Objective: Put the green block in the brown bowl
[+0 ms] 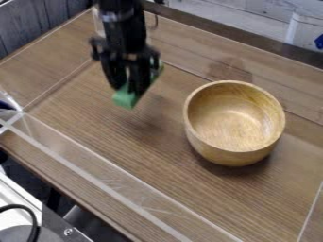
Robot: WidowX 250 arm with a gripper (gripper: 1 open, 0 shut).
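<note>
The green block [125, 97] hangs between the fingers of my gripper [127, 79], which is shut on it and blurred by motion. Black and dark, the arm reaches down from the top left of the camera view, and its fingers cover the block's upper part. To the right of the block is the brown bowl [195, 117], round, wooden and upright, its inside showing no contents. A gap of bare table separates the block from the bowl's left rim.
Bare wooden table [151, 180] lies in front of and around the bowl. A clear strip edge [108, 180] runs diagonally along the front left. Cables and a dark device [15, 225] sit at the bottom left corner.
</note>
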